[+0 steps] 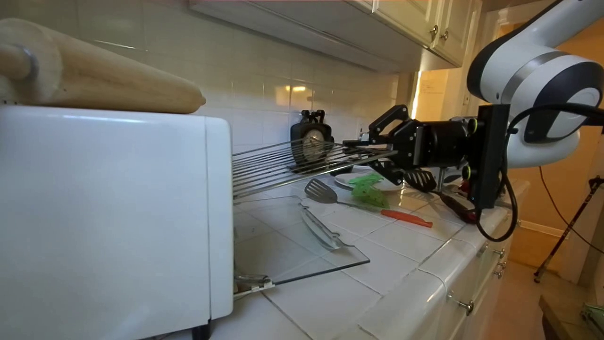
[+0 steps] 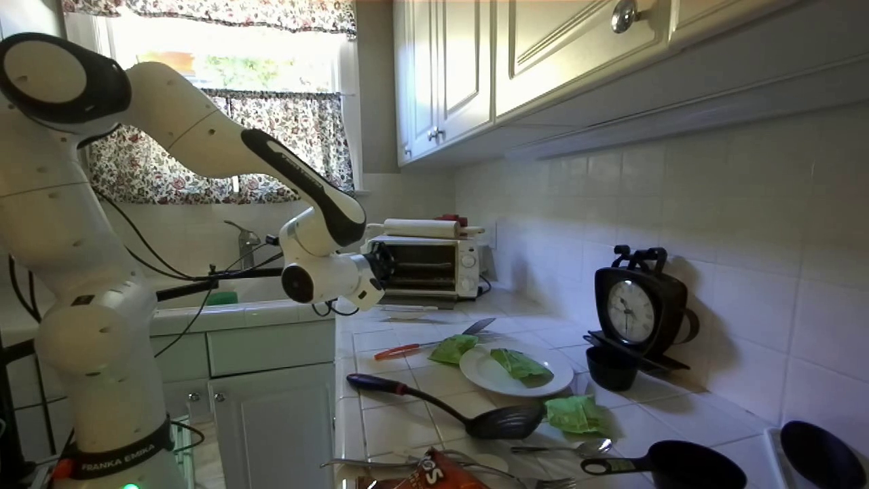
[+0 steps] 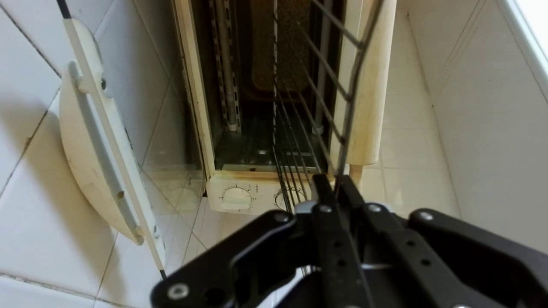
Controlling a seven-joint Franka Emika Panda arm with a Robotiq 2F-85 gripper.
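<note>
My gripper is shut on the near edge of a wire rack, which it holds in the air in front of the toaster oven. In exterior view 1 the rack's far end passes behind the oven's front edge and is hidden there; the rack slopes down toward the oven. The oven's glass door hangs open below the rack. From the wrist view, the rack's wires run from between my fingers toward the dark oven cavity. The arm hides part of the oven in exterior view 2.
A rolling pin lies on top of the oven. Behind the rack stand a black scale and a plate with green leaves. An orange-handled spatula and a black slotted spoon lie on the counter.
</note>
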